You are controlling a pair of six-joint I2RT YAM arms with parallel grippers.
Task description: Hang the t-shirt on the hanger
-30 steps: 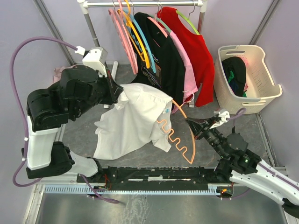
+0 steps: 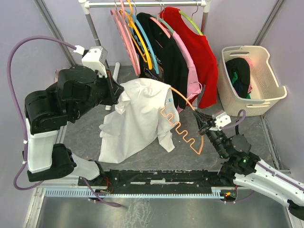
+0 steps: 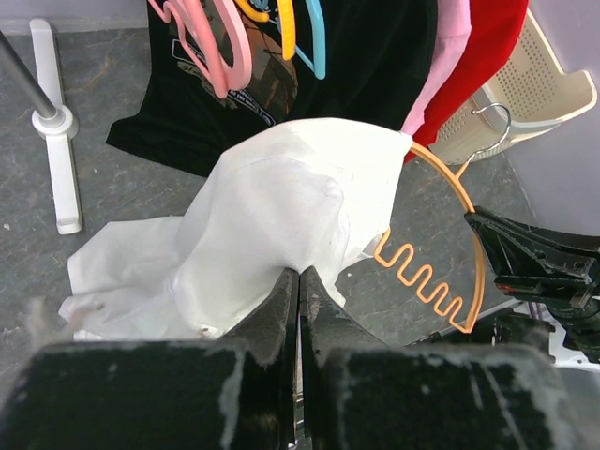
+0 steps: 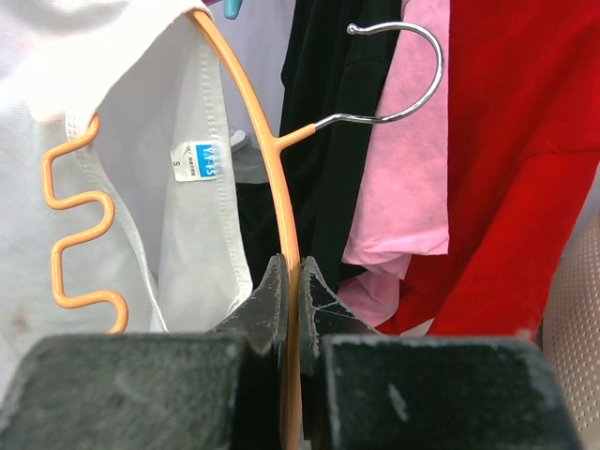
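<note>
The white t-shirt (image 2: 135, 123) hangs from my left gripper (image 2: 115, 95), which is shut on it; in the left wrist view the fingertips (image 3: 286, 291) pinch its fabric. My right gripper (image 2: 202, 121) is shut on the orange hanger (image 4: 239, 84), near its curved arm. The hanger's upper end is inside the shirt's opening at the upper right of the cloth, partly hidden; its wavy lower part hangs outside along the shirt's right edge. A size label (image 4: 195, 160) shows inside the shirt. The hanger's metal hook (image 3: 502, 141) points toward the back right.
Behind stands a rail (image 2: 142, 4) with empty pink, yellow and blue hangers and black, pink and red garments (image 2: 204, 71). A cream basket (image 2: 256, 104) with clothes sits at the back right. Grey floor lies below the shirt.
My right gripper has moved up and slightly right, raising the hanger and turning it a little, with its end in the shirt. The left gripper has barely moved.
</note>
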